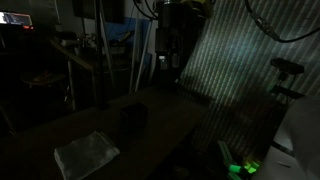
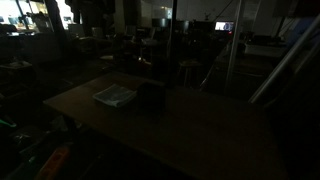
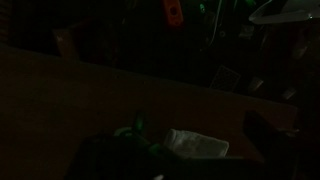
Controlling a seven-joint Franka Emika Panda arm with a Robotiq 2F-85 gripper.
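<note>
The scene is very dark. A pale folded cloth lies on the brown table, and it shows again as a light patch in exterior view 2. Beside it stands a dark box-like object, whose inside and details are lost in shadow. High above the table's far part hangs my gripper, open and clear of both things. Between its dark fingers in the wrist view, part of the cloth is visible below; nothing shows held.
A corrugated wall rises to the right in exterior view 1, with cables hanging near the top. Poles and cluttered furniture stand behind the table.
</note>
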